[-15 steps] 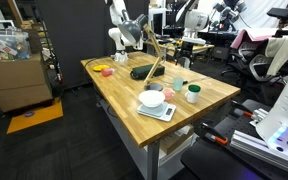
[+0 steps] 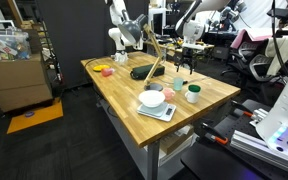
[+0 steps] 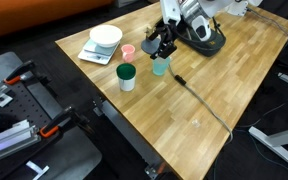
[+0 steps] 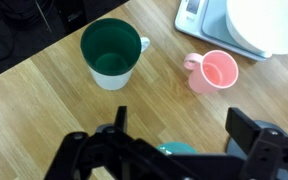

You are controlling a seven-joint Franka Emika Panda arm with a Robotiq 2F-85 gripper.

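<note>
My gripper stands open, with a finger at each lower side of the wrist view and nothing held between them. In exterior view 2 it hangs above the table, close over a pale teal cup (image 3: 161, 67). Only the upper part of that cup shows in the wrist view, low between the fingers; the rest is hidden by the gripper. A white mug with a dark green inside (image 4: 111, 50) stands at the upper left there. To its right is a small pink cup (image 4: 214, 71).
Beyond the pink cup, a white bowl (image 4: 268, 22) sits on a flat grey scale (image 4: 208, 24). A desk lamp and a dark green case (image 3: 206, 40) stand farther back in exterior view 1. A cable crosses the open wood (image 3: 248, 65).
The gripper has come lower over the table in exterior view 1. The cups, bowl and scale have not visibly moved.
</note>
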